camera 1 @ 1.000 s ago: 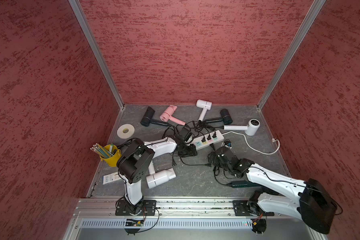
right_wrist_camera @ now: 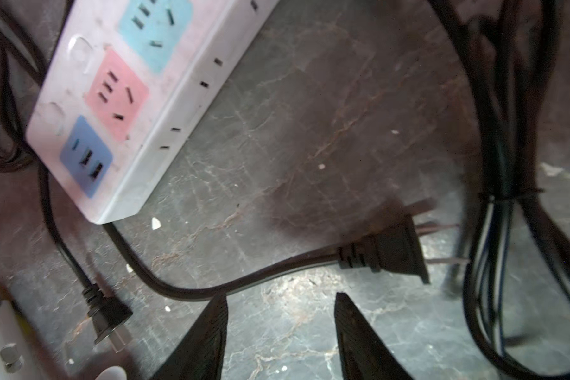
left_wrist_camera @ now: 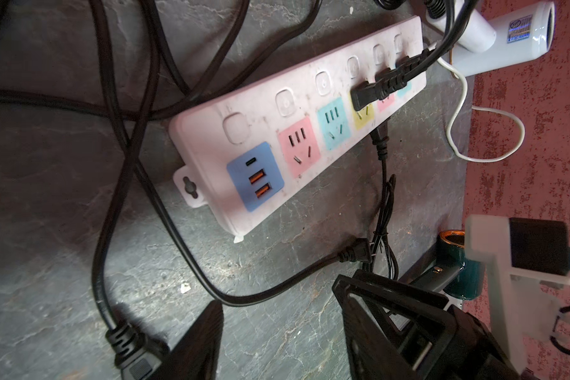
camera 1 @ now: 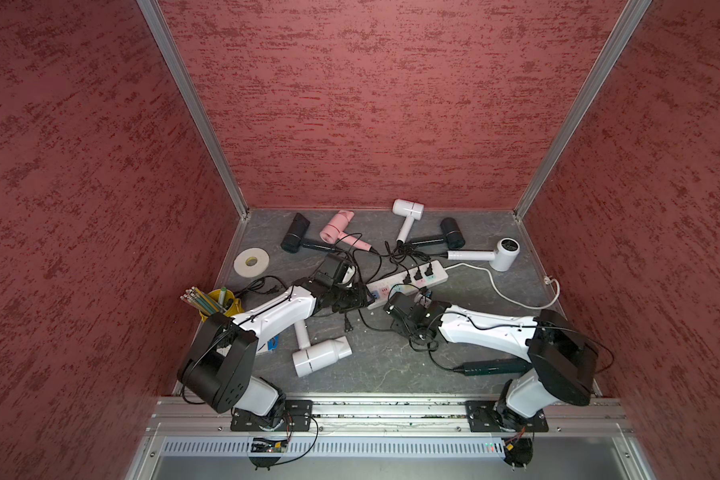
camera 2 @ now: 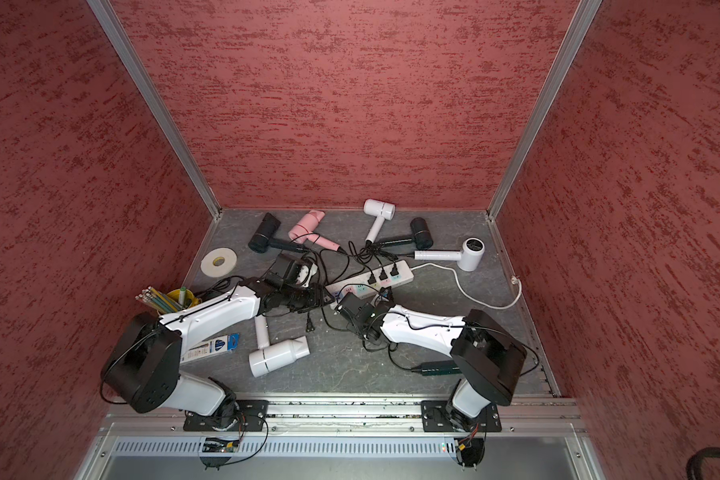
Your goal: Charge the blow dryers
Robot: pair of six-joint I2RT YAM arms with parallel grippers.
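The white power strip lies mid-table, with several black plugs in it; sockets at its near end are free. My left gripper hangs open over the table near that end, nothing between its fingers. A loose black plug lies at its lower left. My right gripper is open just short of another loose plug, which has its prongs exposed. Blow dryers lie around the strip: pink, black, white, and a large white one at the front left.
A yellow cup of pens, a white tape roll and a blue-white pack are on the left. A dark green dryer lies at the front right. Cables clutter the middle.
My left gripper has drawn back leftward. My right arm has lowered and moved left toward the near end of the power strip.
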